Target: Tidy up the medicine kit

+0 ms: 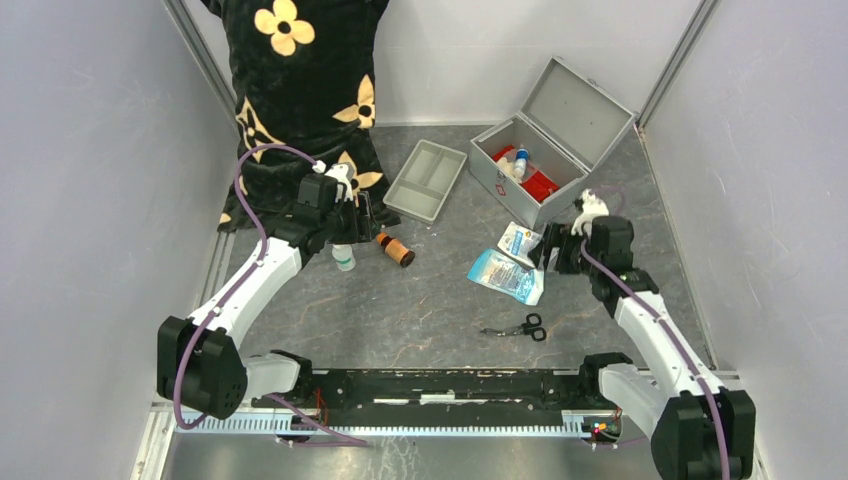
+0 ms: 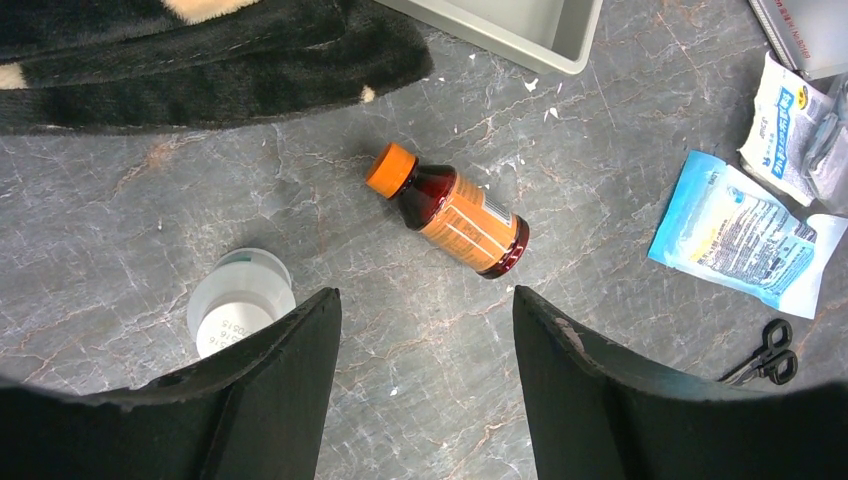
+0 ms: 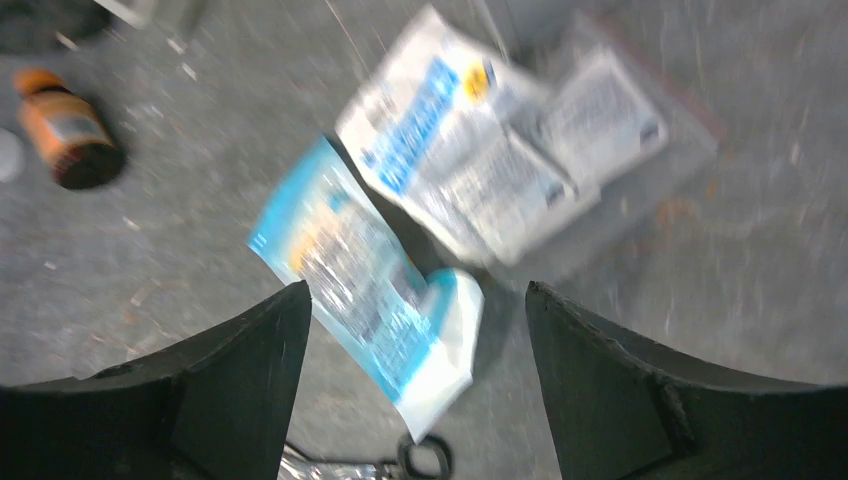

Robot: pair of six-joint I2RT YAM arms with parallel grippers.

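Note:
The open grey medicine box [image 1: 505, 192] stands at the back right, holding red items and a blue-and-white bottle [image 1: 521, 163]. In front of it lie a white packet [image 1: 516, 241] in clear plastic and a blue-and-white packet [image 3: 345, 255]. My right gripper, open and empty, hangs above these packets and partly covers the white one in the top view. My left gripper is open too, above the floor near an orange-capped brown bottle [image 2: 462, 222] lying on its side. A white-capped bottle [image 2: 222, 290] stands to its left, partly behind a finger.
An empty grey divided tray [image 1: 408, 203] lies between the dark patterned cloth [image 1: 310, 80] and the box. Black-handled scissors [image 1: 531, 327] lie near the front. Bare floor spreads through the middle.

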